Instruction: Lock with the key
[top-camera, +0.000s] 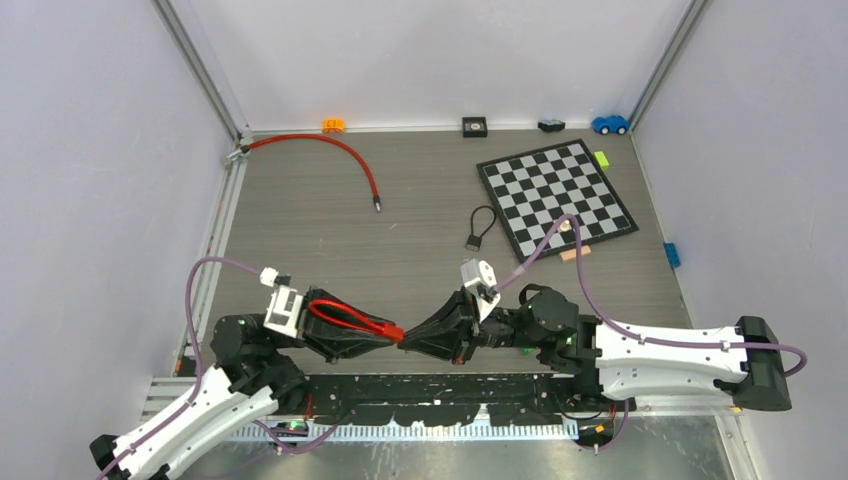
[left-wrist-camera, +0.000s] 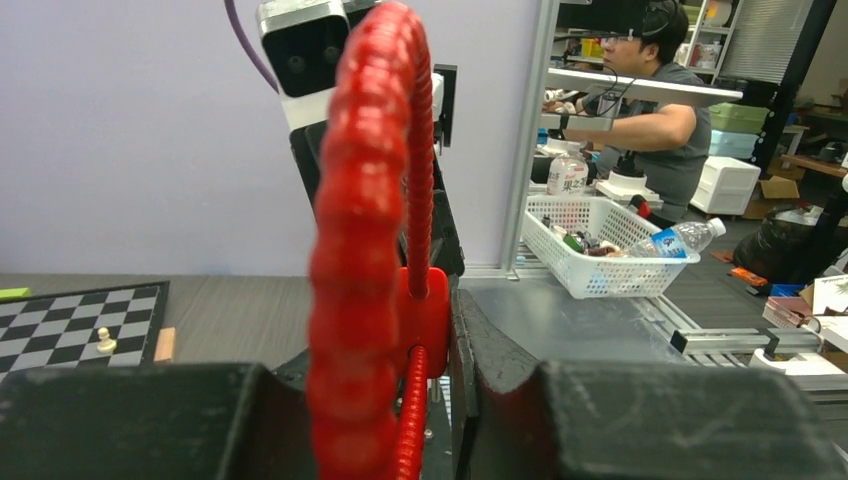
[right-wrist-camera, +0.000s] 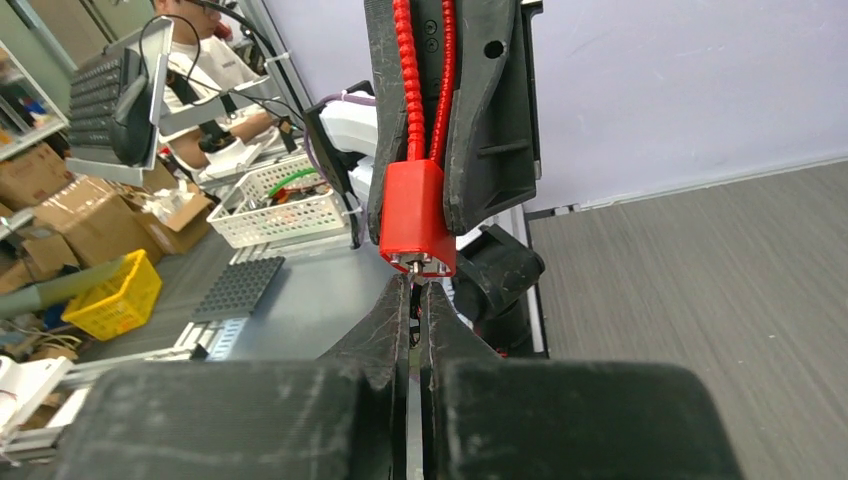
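Observation:
A red cable lock, with red body (top-camera: 390, 331) (right-wrist-camera: 414, 215) and looped red cable (left-wrist-camera: 365, 240), is held by my left gripper (top-camera: 385, 333) near the front middle of the table, its fingers around the body. My right gripper (top-camera: 408, 341) meets it from the right, shut on a small metal key (right-wrist-camera: 415, 277) at the lock's end face; how far the key sits in the lock I cannot tell.
A chessboard (top-camera: 555, 195) with a pale piece lies at the back right, a small cable loop (top-camera: 483, 225) left of it, and a red hose (top-camera: 330, 140) at the back left. The centre of the table (top-camera: 350, 250) is clear.

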